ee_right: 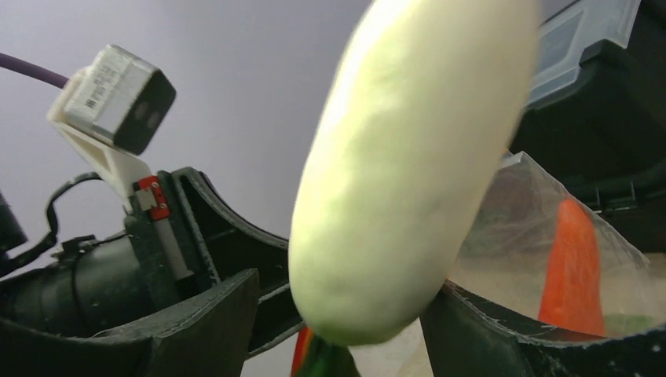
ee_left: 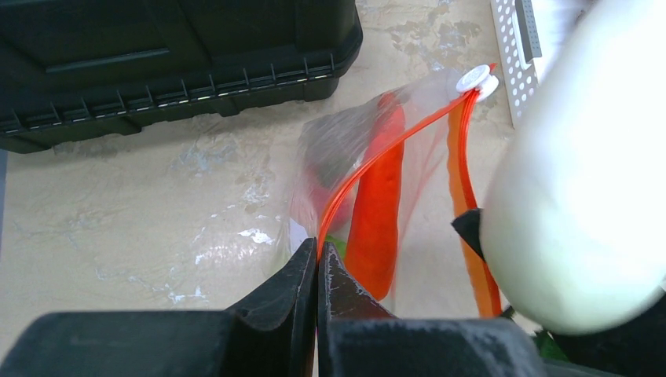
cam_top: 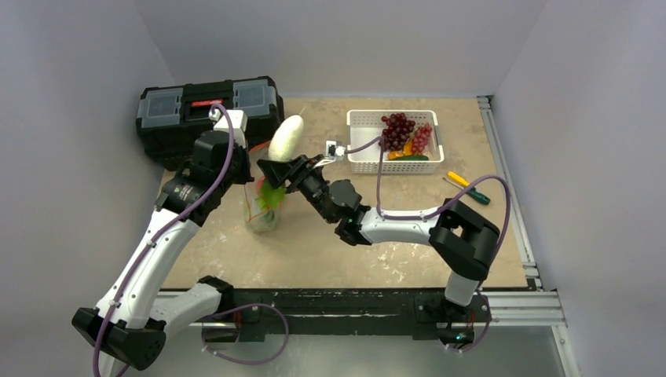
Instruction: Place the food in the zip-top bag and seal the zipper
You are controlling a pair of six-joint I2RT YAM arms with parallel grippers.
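Observation:
The clear zip bag (cam_top: 259, 216) stands left of centre, with a carrot (ee_left: 377, 212) and greens inside. My left gripper is shut on the orange-zippered rim of the bag (ee_left: 353, 177); the zipper slider (ee_left: 473, 78) is at the rim's far end. A long white radish (cam_top: 286, 137) (ee_right: 400, 157) with green leaves is loose over the bag's mouth, tipping out of my right gripper (cam_top: 279, 171), whose fingers are open around its lower part.
A white basket (cam_top: 361, 161) with grapes and other produce stands at the back right, screwdrivers (cam_top: 467, 188) beside it. A black toolbox (cam_top: 188, 118) is behind the bag. The front of the table is clear.

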